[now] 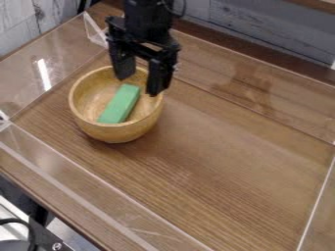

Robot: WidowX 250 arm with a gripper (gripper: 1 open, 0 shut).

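A wooden bowl [93,122] sits on the left of the table with a green oblong object [119,104] lying inside it. My dark gripper [141,76] hangs over the bowl's back part from the top, open, with one finger near the middle of the bowl's back rim and the other near its right rim. Nothing clearly shows between the fingers. Whether they touch the bowl or the green object I cannot tell.
The wooden table [242,157] is clear on the right and at the front. Dark cables show at the bottom left corner and the top middle.
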